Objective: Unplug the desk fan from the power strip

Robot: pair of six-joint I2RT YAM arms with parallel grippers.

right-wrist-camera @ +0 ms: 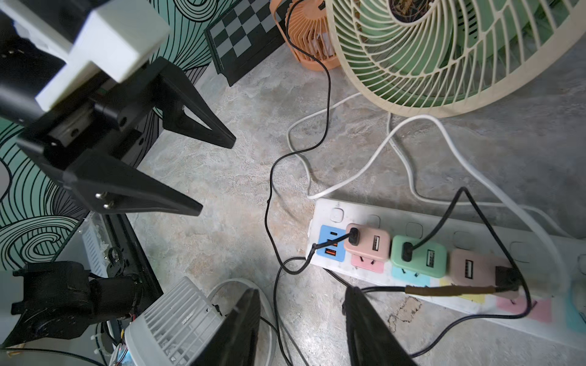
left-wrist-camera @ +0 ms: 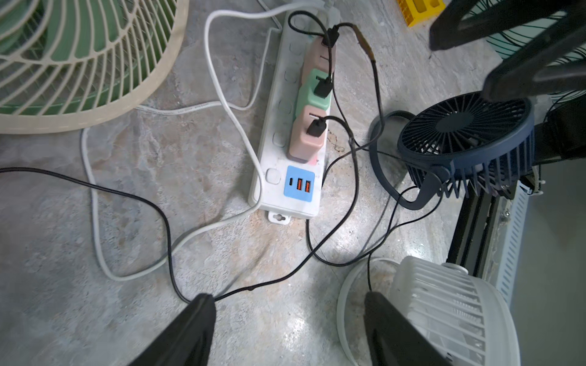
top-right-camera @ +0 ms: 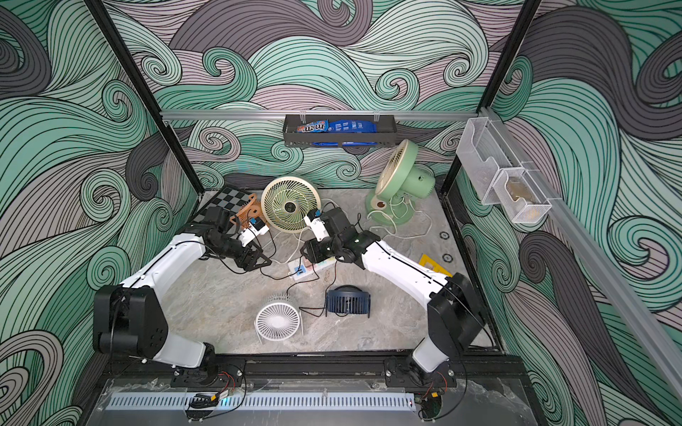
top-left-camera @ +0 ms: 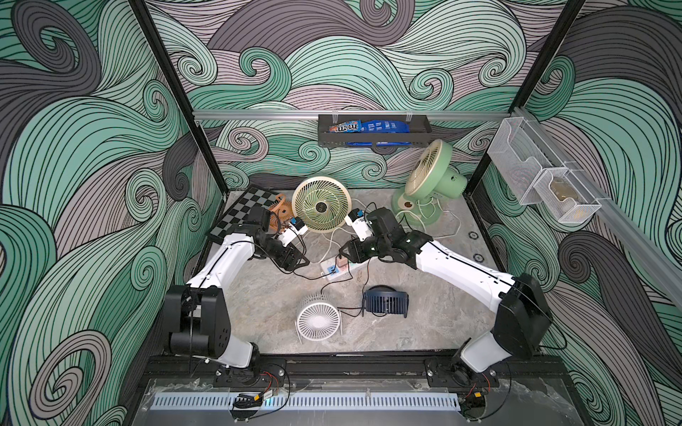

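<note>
A white power strip [left-wrist-camera: 273,152] lies mid-table with two pink adapters [left-wrist-camera: 306,139] [right-wrist-camera: 464,271] and a green one [right-wrist-camera: 427,256], black cables plugged into them. My left gripper [top-left-camera: 297,259] hangs open above the table left of the strip. My right gripper [top-left-camera: 349,248] is over the strip, open, nothing between its fingers. A white fan [top-left-camera: 318,321] and a dark blue fan [top-left-camera: 385,301] stand at the front. A cream-green fan [top-left-camera: 321,204], an orange fan [right-wrist-camera: 311,42] and a tall green fan [top-left-camera: 437,170] stand at the back.
A checkered board [right-wrist-camera: 243,33] lies at back left, a yellow object [top-right-camera: 433,264] at the right. Wire baskets [top-right-camera: 518,198] and a dark shelf [top-left-camera: 374,140] hang on rails. Loose cables cross the middle; the front left is clearer.
</note>
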